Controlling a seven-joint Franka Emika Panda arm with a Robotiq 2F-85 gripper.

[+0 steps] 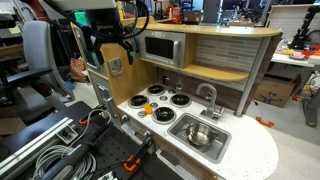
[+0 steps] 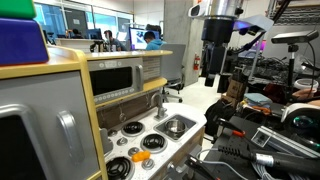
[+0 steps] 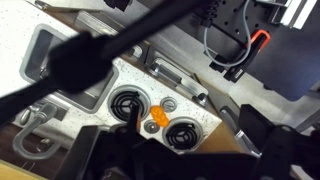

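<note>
High over the left end of the toy kitchen, my gripper (image 1: 114, 54) hangs open with nothing between its fingers. An orange object (image 1: 148, 108) lies among the burners of the white stove top (image 1: 133, 110), well below the gripper. From above, the wrist view shows the orange object (image 3: 159, 116) between two dark coil burners. A metal pot (image 1: 199, 134) sits in the sink (image 1: 185, 127). Dark gripper parts cover much of the wrist view, so some of the counter is hidden there.
A silver microwave (image 1: 164, 47) stands under the wooden shelf (image 1: 215, 32) behind the stove. The faucet (image 1: 208, 96) rises behind the sink. Cables and an orange clamp (image 1: 132, 164) lie in front of the counter. The white counter's right end (image 1: 248, 150) is clear.
</note>
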